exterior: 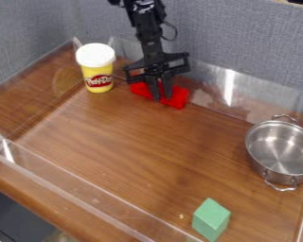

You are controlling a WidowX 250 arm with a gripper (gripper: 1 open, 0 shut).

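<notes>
My black gripper (158, 87) reaches down at the back of the wooden table, just right of a white-lidded yellow Play-Doh tub (96, 76). A red block (176, 98) lies under and behind its fingers, partly hidden by them. The fingertips are small and dark against the red, so whether they grip it is unclear.
A steel pot (279, 151) stands at the right. A green block (211, 218) sits at the front right. The middle of the table (129, 161) is clear. Clear walls run along the back and front-left edges.
</notes>
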